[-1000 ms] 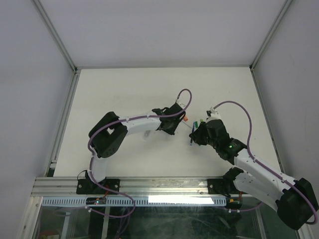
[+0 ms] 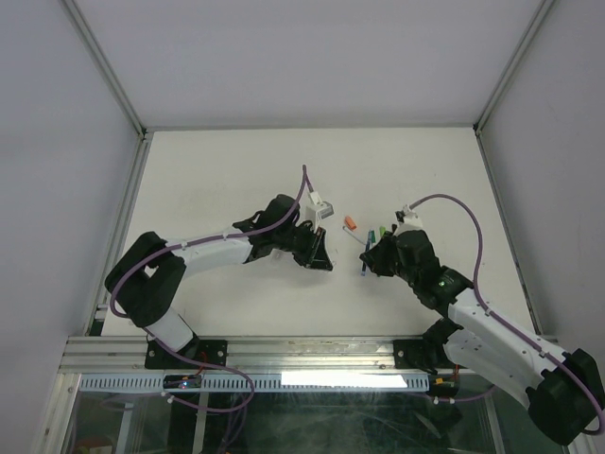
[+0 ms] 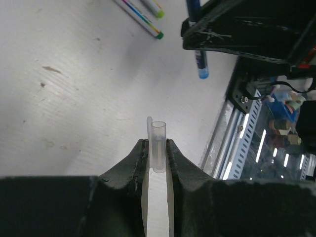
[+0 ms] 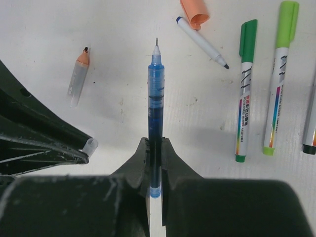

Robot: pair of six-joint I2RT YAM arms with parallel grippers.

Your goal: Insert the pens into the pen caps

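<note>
My left gripper is shut on a small translucent pen cap (image 3: 158, 138), pointing up from its fingertips in the left wrist view. My right gripper is shut on an uncapped blue pen (image 4: 156, 89), its fine tip pointing away from the gripper. In the right wrist view the left gripper's cap (image 4: 90, 145) shows to the left of the blue pen, apart from it. In the top view both grippers face each other near the middle of the table.
Green (image 4: 245, 108), light green (image 4: 274, 108) and dark-ended markers lie on the right. A small white pen (image 4: 200, 39), an orange cap (image 4: 194, 12) and a short orange-tipped pencil-like pen (image 4: 79, 76) lie on the table. The table's left part is clear.
My left gripper drew back leftward from near the right gripper. The right gripper has barely moved.
</note>
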